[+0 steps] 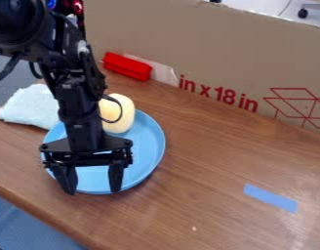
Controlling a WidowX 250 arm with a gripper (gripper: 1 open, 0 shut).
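Note:
My black gripper (93, 178) hangs low over the front part of a light blue plate (144, 146), its two fingers apart with nothing visible between them. A pale yellow rounded object (121, 109) sits at the back of the plate, partly hidden behind the arm. A folded white cloth (27, 107) lies to the left of the plate, and a red object (126, 65) rests at the back against the cardboard.
A cardboard wall (228, 63) with red printing runs along the back. The wooden table (215, 166) is clear on the right apart from a blue tape strip (269, 199). The table's edge is at the lower left.

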